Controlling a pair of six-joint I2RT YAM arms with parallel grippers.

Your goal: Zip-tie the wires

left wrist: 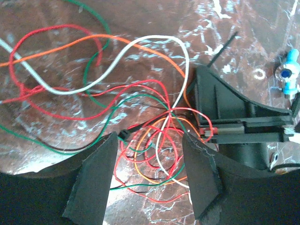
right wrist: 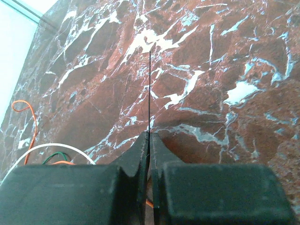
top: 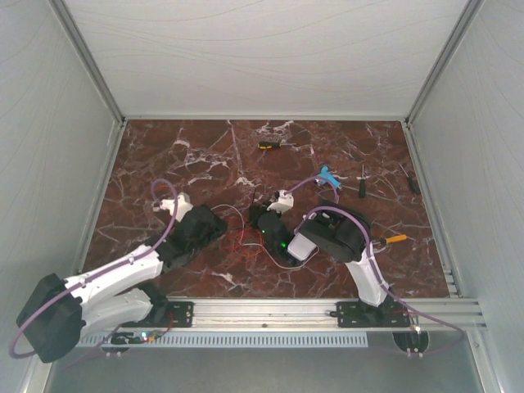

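Note:
A black zip tie lies across a tangle of red, green, orange and white wires in the left wrist view. Its small head is on the left side; whether the strap fully encircles the wires I cannot tell. My right gripper is shut on the thin black strap, whose free end sticks out beyond the fingertips. A red wire rests against the right fingers. Over the tangle, my left gripper stands part open, with no clear hold on anything; the head sits near its left fingertip.
A blue tool lies behind the right arm. Screwdrivers lie at the back and on the right, including an orange-handled one. The rear left of the marble table is clear.

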